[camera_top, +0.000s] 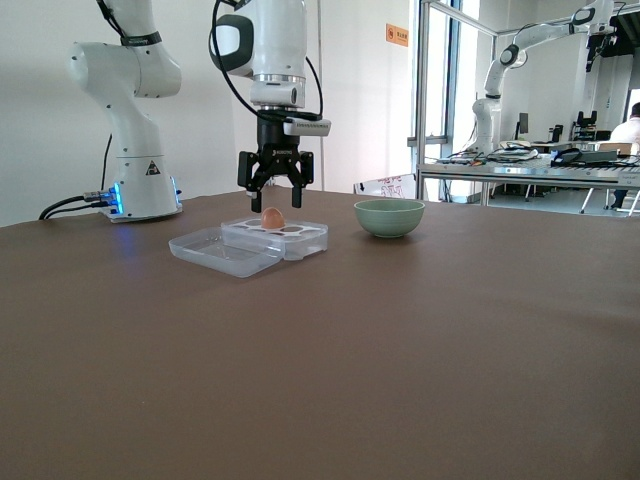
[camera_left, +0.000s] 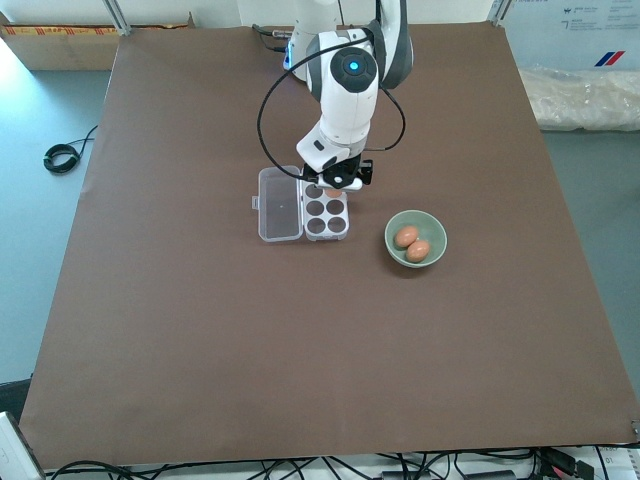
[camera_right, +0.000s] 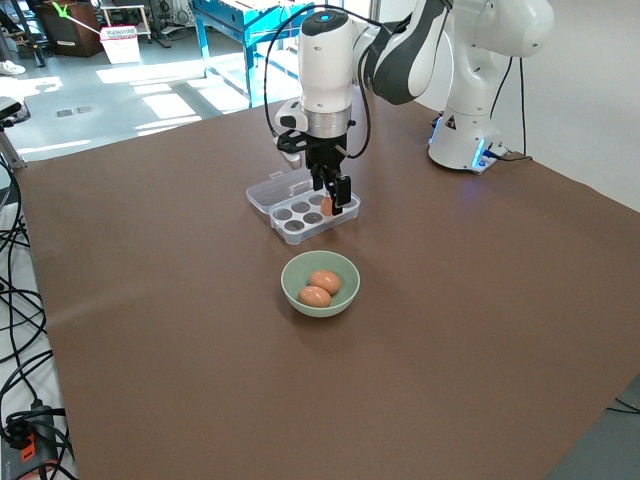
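Note:
A clear plastic egg box (camera_left: 325, 220) lies open, lid (camera_left: 279, 205) to one side, with one brown egg (camera_top: 273, 218) in a back cell and the other visible cells empty. My black gripper (camera_top: 276, 192) hangs just above the box, fingers spread, apparently nothing between them; in the right view (camera_right: 330, 203) it partly hides that egg. A pale green bowl (camera_left: 416, 255) beside the box holds two brown eggs (camera_right: 314, 296), seen clearly in the left and right views.
The brown table (camera_left: 320, 350) is clear in front of the box and bowl. The robot's white base and cables stand behind. Bundles of cables lie beyond the table edge.

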